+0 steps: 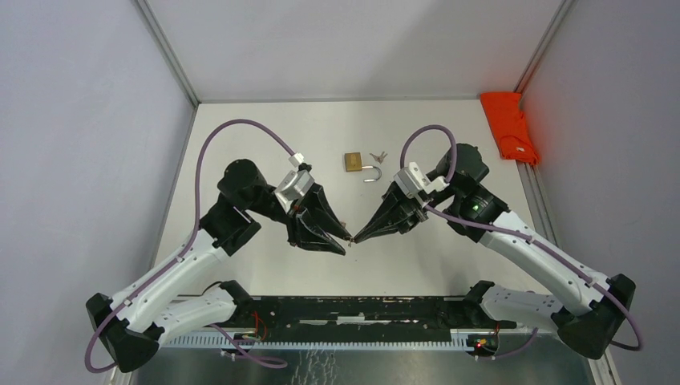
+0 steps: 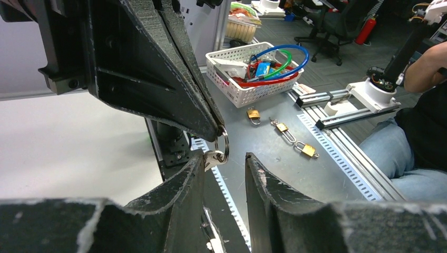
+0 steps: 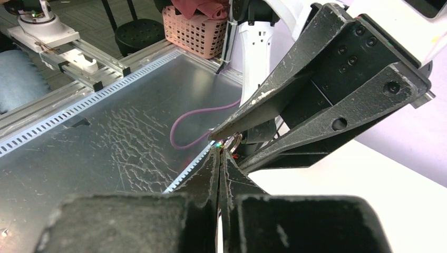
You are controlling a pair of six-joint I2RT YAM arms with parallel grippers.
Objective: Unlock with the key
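Observation:
A small silver key on a ring (image 2: 215,157) hangs from the tips of my right gripper, which is shut on the ring. My left gripper stands part open just below the key, its two fingers apart, the key over the gap near the left finger. In the top view both grippers meet near the middle of the table. Behind them lie a brass padlock (image 1: 353,162) with its shackle out to the right, and more small keys (image 1: 378,156).
The white table (image 1: 273,128) is mostly clear around the arms. An orange bag (image 1: 503,120) lies at the back right corner. Outside the table, a white basket and several padlocks show in the left wrist view.

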